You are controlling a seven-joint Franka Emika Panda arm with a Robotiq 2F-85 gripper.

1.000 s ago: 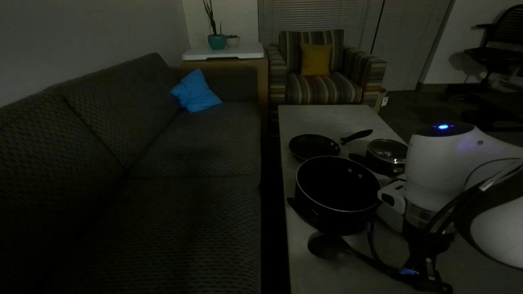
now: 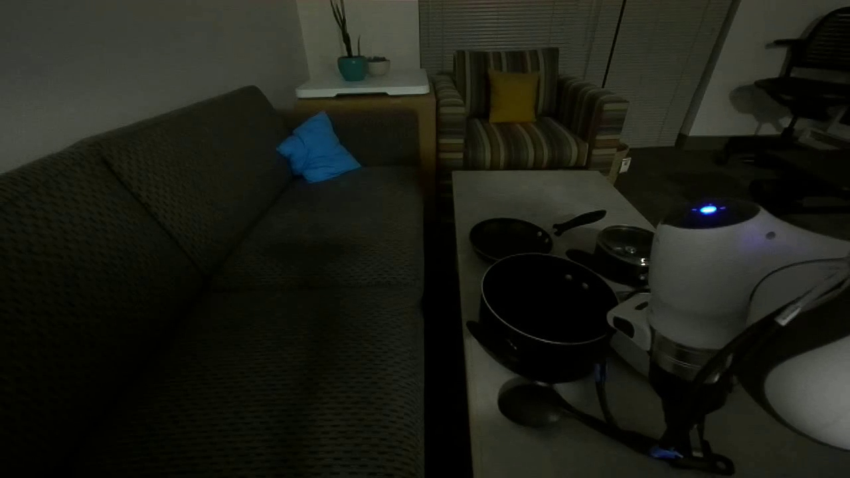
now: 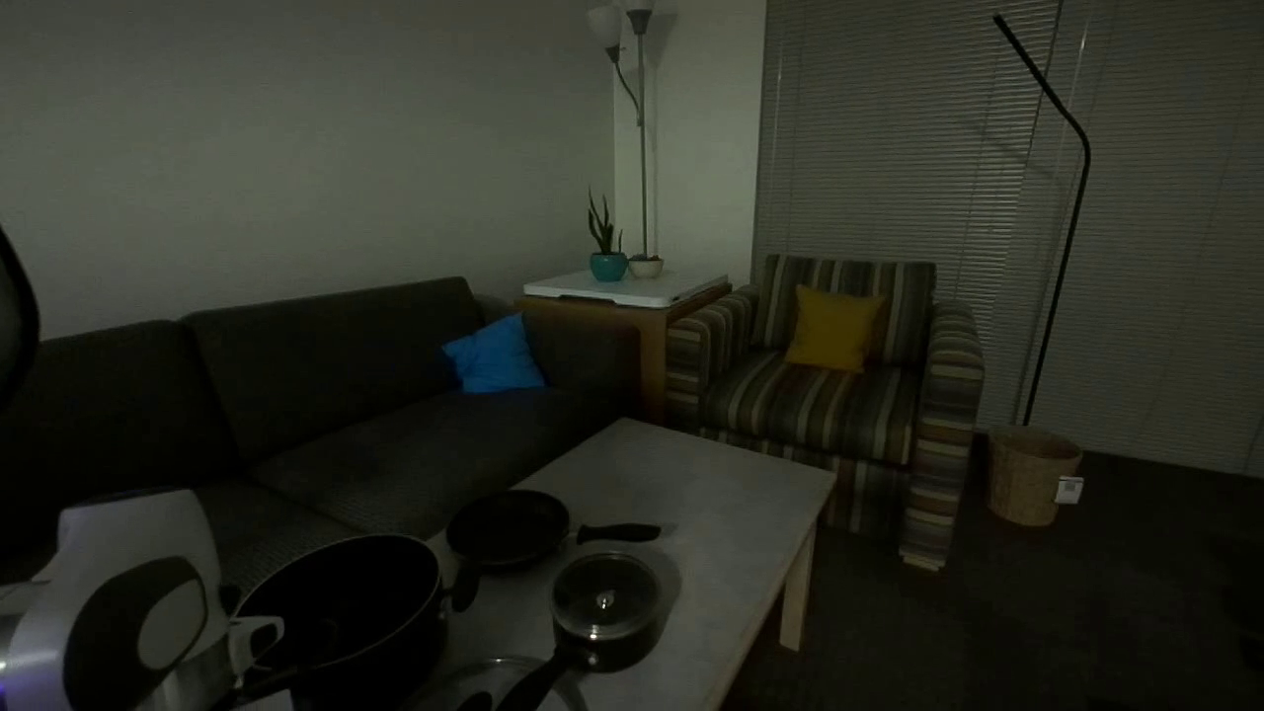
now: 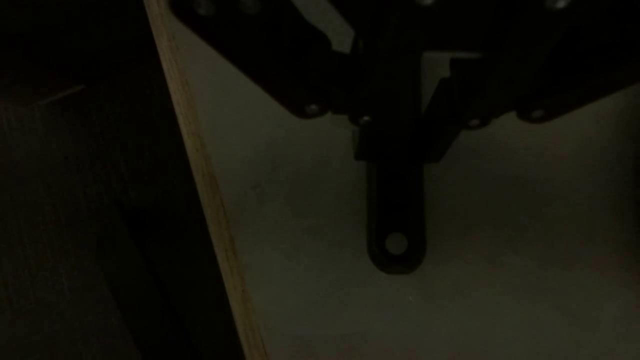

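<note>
A dark ladle or large spoon (image 2: 529,403) is by the near side of the big black pot (image 2: 550,358), its bowl toward the sofa. In the wrist view its black handle (image 4: 396,204) runs between my fingers, and the rounded end with a hanging hole sticks out past them. My gripper is shut on this handle, above the pale table (image 4: 312,288). Dim light makes it hard to tell whether the spoon touches the tabletop. The pot stands upright and looks empty, though its inside is very dark.
Behind the pot lie a frying pan (image 2: 510,238) and a lidded saucepan (image 3: 605,610). A glass lid (image 3: 498,681) sits beside the saucepan. The sofa (image 2: 342,358) flanks the table's left edge. Bare tabletop shows at the far end.
My arm has shifted slightly left in exterior view 1, and the gripped spoon has moved a little with it. The pot and pans stand where they were.
</note>
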